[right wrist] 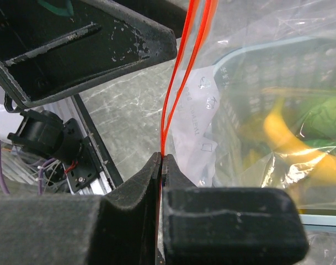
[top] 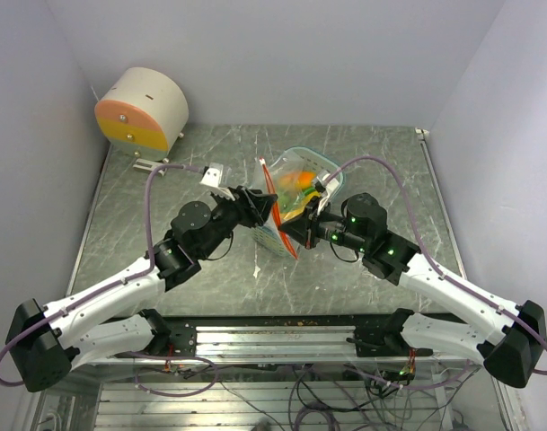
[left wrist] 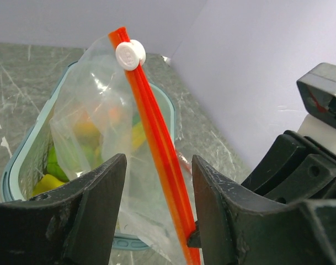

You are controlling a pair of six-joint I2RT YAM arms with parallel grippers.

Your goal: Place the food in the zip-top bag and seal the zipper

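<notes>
The clear zip top bag [left wrist: 90, 116] is held up over a mint plastic basket [top: 322, 158] with yellow and green food [right wrist: 300, 149] inside. Its red zipper [left wrist: 159, 143] runs along the top, white slider [left wrist: 130, 55] at one end. My right gripper is shut on the zipper, pinching the red strips. My left gripper is part open just short of the zipper, fingers apart, below the slider and beside the right gripper.
A white drum-shaped object [top: 143, 112] with orange and yellow end sits at back left. Grey walls enclose the marble surface [top: 120, 233], which is clear at left and front.
</notes>
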